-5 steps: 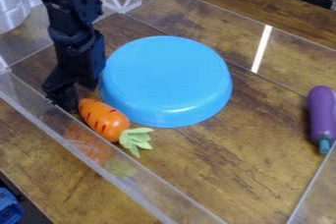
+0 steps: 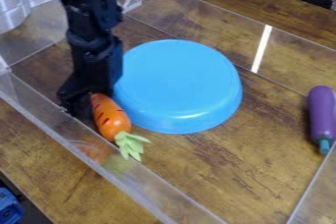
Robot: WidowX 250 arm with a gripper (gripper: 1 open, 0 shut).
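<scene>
My black gripper (image 2: 92, 88) reaches down at the left beside an upturned blue bowl (image 2: 175, 85). An orange toy carrot (image 2: 112, 119) with pale green leaves lies at the gripper's lower end, along the clear wall and against the bowl's left edge. The fingertips are dark and partly hidden, so whether they hold the carrot cannot be told.
A purple toy eggplant (image 2: 321, 115) lies at the right. Clear plastic walls border the wooden floor. A blue object (image 2: 7, 208) sits outside at the lower left. Bare floor (image 2: 237, 159) spreads to the lower right of the bowl.
My gripper has shifted right, toward the bowl. The blue bowl has moved a little to the right, and the carrot's leaves have shifted slightly.
</scene>
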